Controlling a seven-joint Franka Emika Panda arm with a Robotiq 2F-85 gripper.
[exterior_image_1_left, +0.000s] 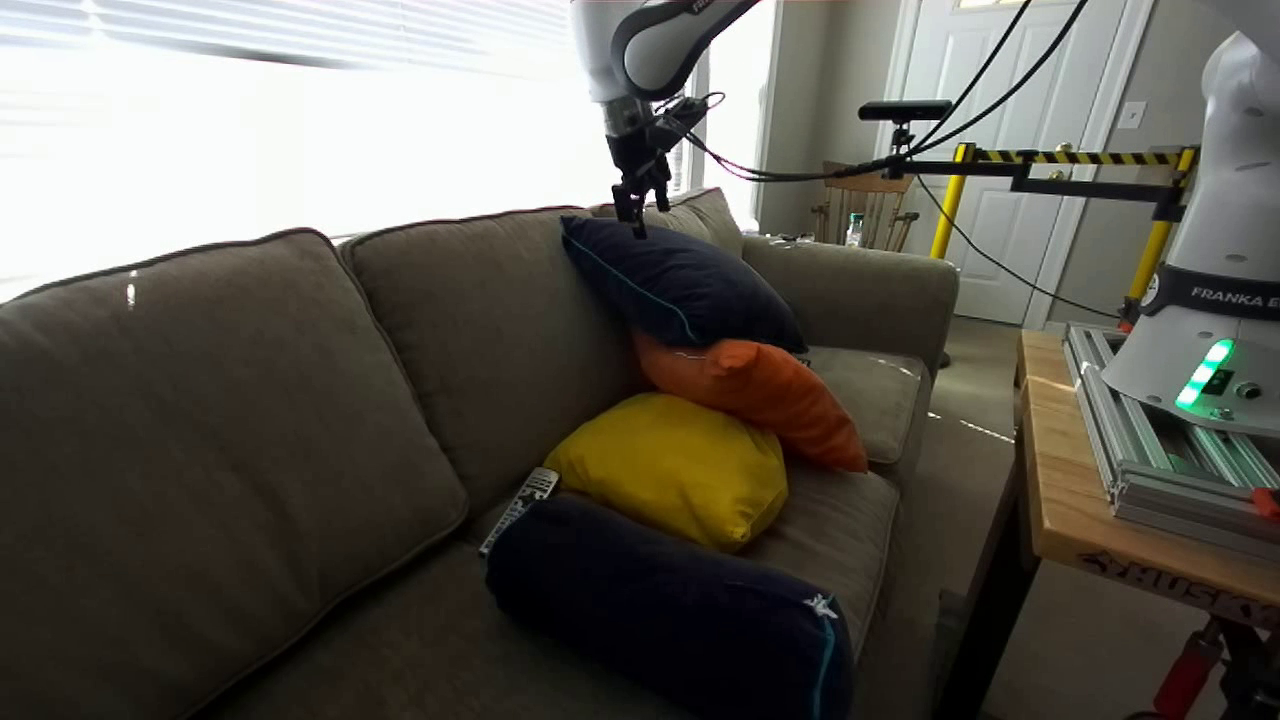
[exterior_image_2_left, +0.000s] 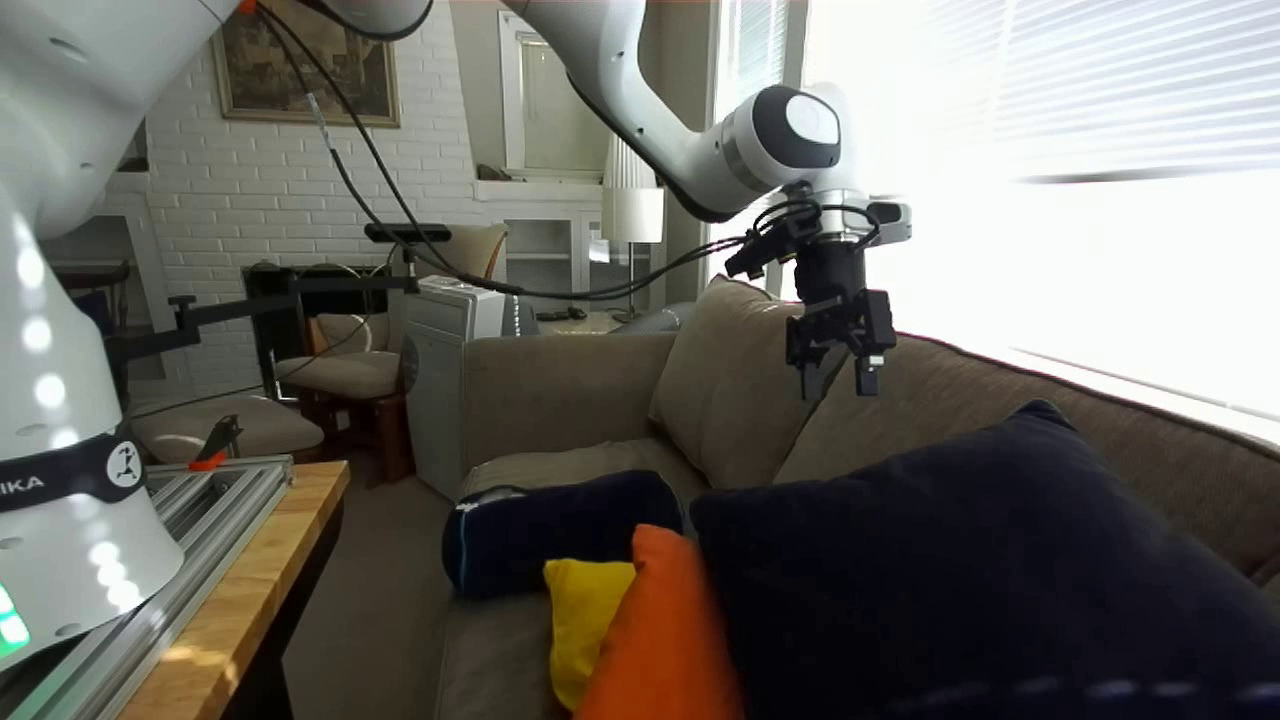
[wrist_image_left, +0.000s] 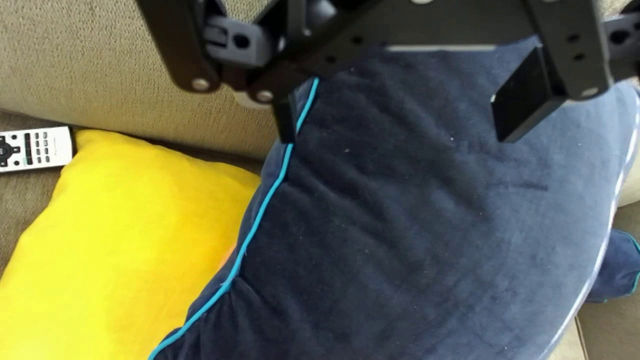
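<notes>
My gripper stands open over the large navy pillow (wrist_image_left: 408, 228) with light-blue piping, nothing between its fingers. In exterior view 1 the gripper (exterior_image_1_left: 645, 216) is at the height of the sofa back, near that pillow's upper corner. The navy pillow (exterior_image_1_left: 684, 282) leans on an orange pillow (exterior_image_1_left: 756, 390). A yellow pillow (exterior_image_1_left: 678, 462) lies in front of the orange one. Beside it are a navy bolster (exterior_image_1_left: 660, 606) and a white remote (exterior_image_1_left: 519, 508). The wrist view shows the yellow pillow (wrist_image_left: 132, 240) and remote (wrist_image_left: 36, 149) to the left.
The beige sofa (exterior_image_1_left: 396, 312) backs onto a bright window. Facing it, the wooden bench (exterior_image_1_left: 1056, 480) carries the robot base. Cables (exterior_image_1_left: 816, 172) hang from the arm. The sofa's seat is bare beyond the bolster (exterior_image_2_left: 558, 528) in exterior view 2.
</notes>
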